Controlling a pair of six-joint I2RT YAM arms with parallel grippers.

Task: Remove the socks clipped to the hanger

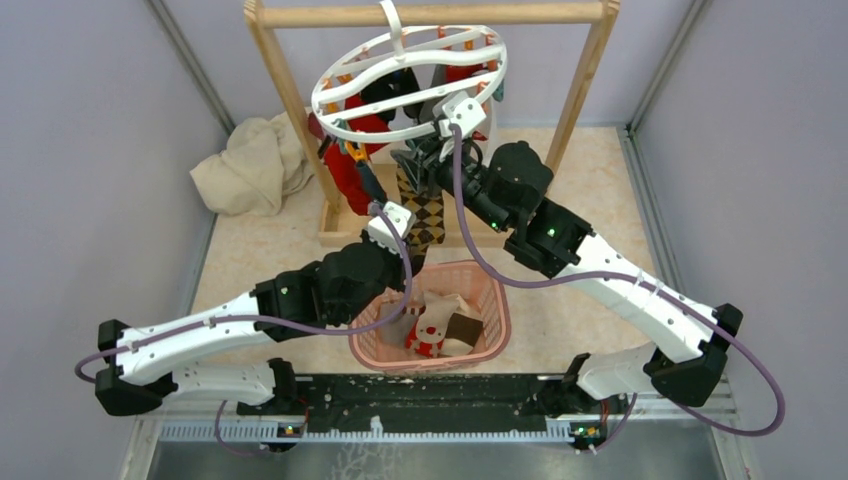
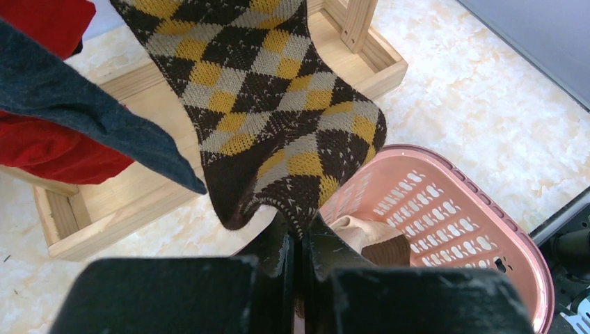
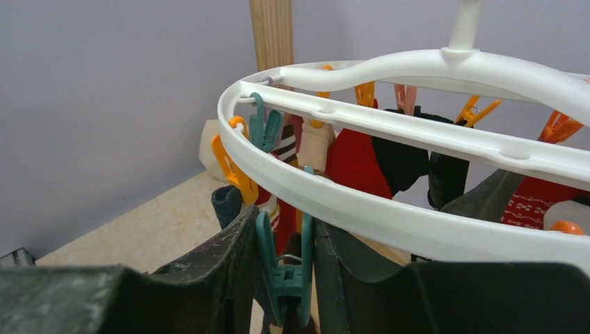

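Note:
The white round hanger (image 1: 410, 55) holds clipped socks on coloured clips. A brown, yellow and grey argyle sock (image 2: 257, 90) hangs down into my left gripper, which is shut on its lower end. My right gripper is around a teal clip (image 3: 289, 285) at the hanger's near rim, its fingers on either side of the clip. A dark blue sock (image 2: 104, 118) and red socks (image 2: 56, 146) hang beside the argyle one.
A pink basket (image 2: 452, 188) below holds several socks. A wooden stand (image 1: 430, 12) frames the hanger, and a beige cloth (image 1: 250, 165) lies at the left on the floor.

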